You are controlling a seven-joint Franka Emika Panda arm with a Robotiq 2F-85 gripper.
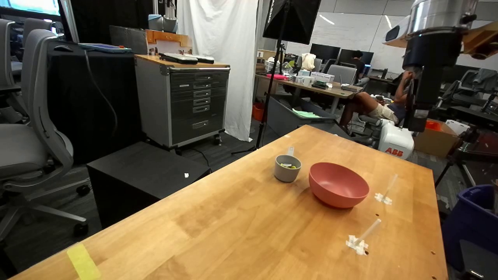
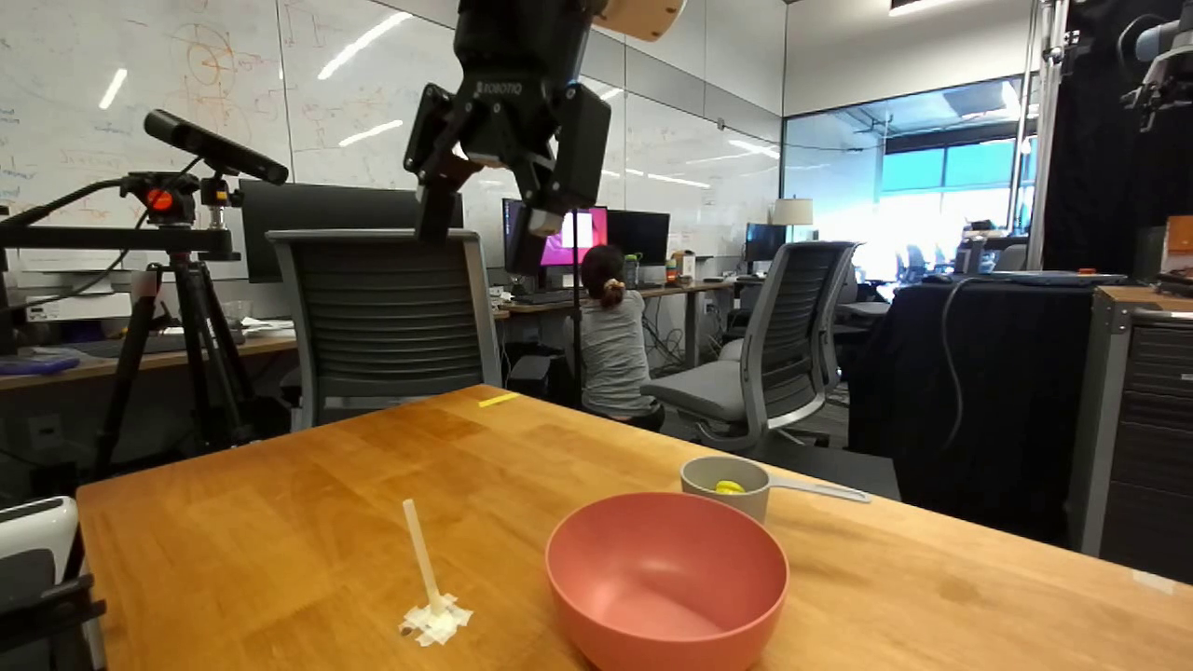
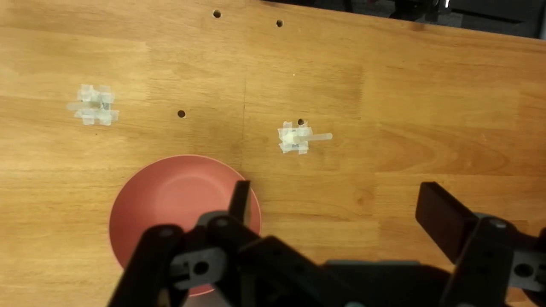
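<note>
A salmon-red bowl (image 1: 338, 184) rests upright on the wooden table, and its visible inside is empty in the wrist view. Close beside it stands a grey cup with a long handle (image 1: 287, 172); small yellow and pale bits (image 2: 729, 487) lie inside. In the wrist view the cup is mostly hidden behind the gripper. High above the tabletop hangs my gripper (image 2: 481, 248), open, with nothing between its fingers. From the wrist, its left finger overlaps the right rim of the bowl (image 3: 174, 204), while bare wood shows under the gap.
Two thin translucent sticks rise from tape patches on the table: one stick (image 1: 369, 231) nearer exterior camera 1, the other stick (image 1: 391, 184) farther off. A yellow tape strip (image 1: 84, 262) marks one end. Much of the table between strip and bowl is clear.
</note>
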